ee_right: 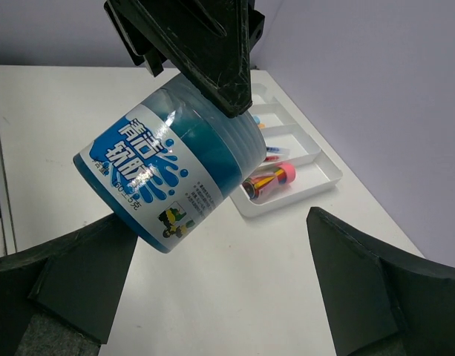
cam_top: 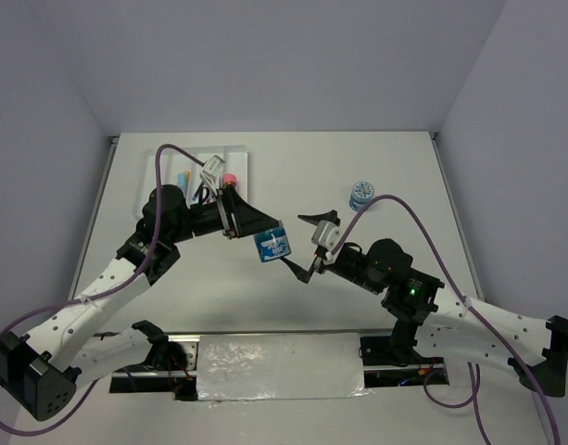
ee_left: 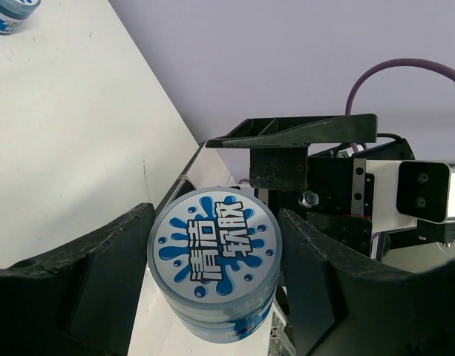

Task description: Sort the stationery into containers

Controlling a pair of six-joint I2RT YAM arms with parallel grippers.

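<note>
A blue jar with a white lid [ee_left: 216, 248] is held in the air over the middle of the table, my left gripper [cam_top: 270, 229] shut on it. In the right wrist view the jar [ee_right: 156, 167] hangs tilted, its printed label facing me. My right gripper [cam_top: 296, 244] stands open just right of the jar, nothing between its fingers. A second blue jar [cam_top: 361, 194] stands on the table at the back right. The white compartment tray [cam_top: 235, 158] lies at the back left, with a pink-capped bottle [ee_right: 269, 182] and other stationery inside.
My left arm [cam_top: 172, 222] reaches across the front of the tray and partly hides it. Bare table [cam_top: 302, 167] lies at the back middle. Grey walls [cam_top: 274, 65] stand around the table.
</note>
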